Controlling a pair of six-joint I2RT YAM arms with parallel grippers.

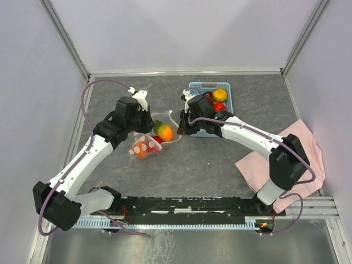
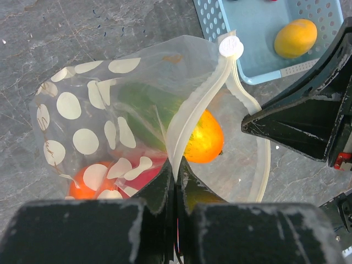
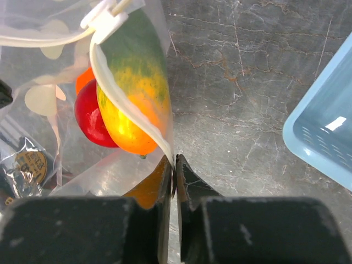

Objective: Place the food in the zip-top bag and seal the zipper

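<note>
A clear zip top bag with pale dots point(image 2: 86, 141) lies on the grey table, its mouth spread between my two grippers. Inside it are a green and yellow papaya point(image 3: 136, 93), a red round fruit point(image 3: 92, 115) and an orange item point(image 2: 89, 181). My left gripper point(image 1: 151, 127) is shut on one side of the bag's rim. On the opposite rim my right gripper point(image 1: 181, 131) is shut, the film's edge pinched between its fingertips. A white zipper slider point(image 2: 231, 47) sits at one end of the opening.
The blue basket point(image 2: 251, 80) stands behind the right gripper, holding a yellow fruit point(image 1: 219, 95), a red tomato point(image 1: 219, 107) and more. A pink cloth point(image 1: 247, 169) lies at the right. In front of the bag the table is bare.
</note>
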